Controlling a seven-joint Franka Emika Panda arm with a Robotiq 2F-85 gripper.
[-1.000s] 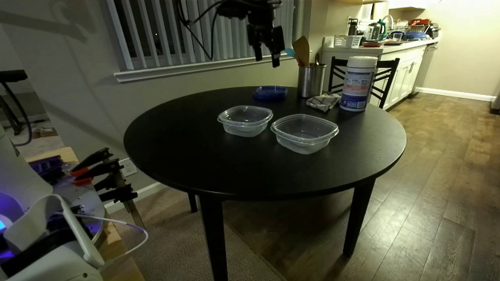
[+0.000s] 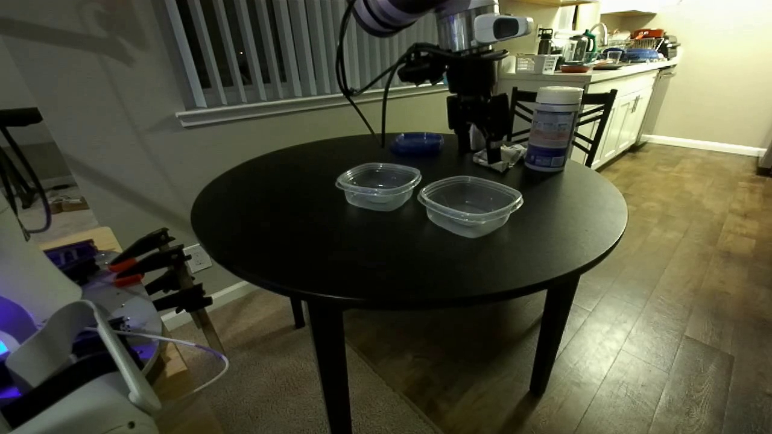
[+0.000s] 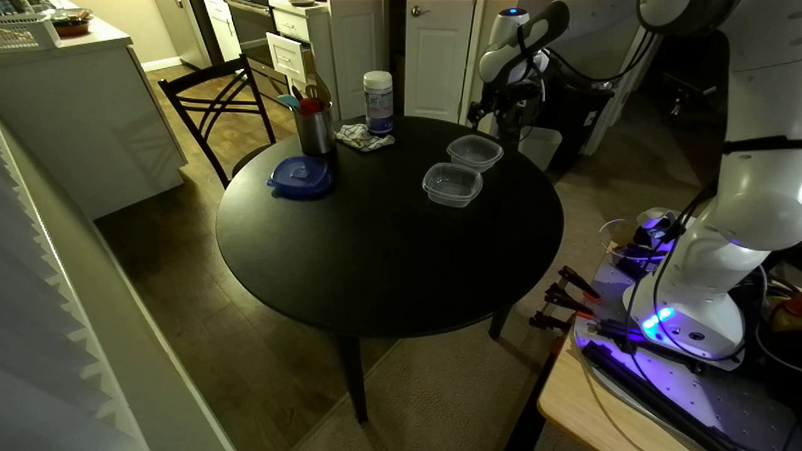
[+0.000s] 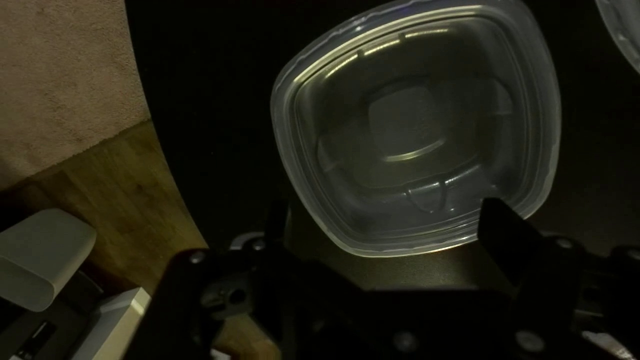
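Observation:
Two clear plastic containers stand apart on the black round table: one (image 2: pixel 470 206) nearer the first exterior camera, the other (image 2: pixel 378 187) to its left. My gripper (image 2: pixel 479 150) points down with its fingers apart and nothing held. From the wrist, a clear container (image 4: pixel 414 120) fills the upper middle, empty, and its lower rim reaches between the dark fingertips. A corner of the second container (image 4: pixel 624 27) shows at the upper right. In the second exterior view the gripper hangs near the table's far right edge, beyond both containers; its fingers are hard to make out there.
A blue lid-like item (image 3: pixel 301 176), a metal utensil holder (image 3: pixel 316 131), a folded cloth (image 3: pixel 363 138) and a tall wipes canister (image 3: pixel 379 105) stand together on the table (image 3: pixel 376 263). A broad part of the tabletop is bare.
My gripper has come down and to the right in the first exterior view, now covering the utensil holder there. The containers and the other tabletop items have stayed put.

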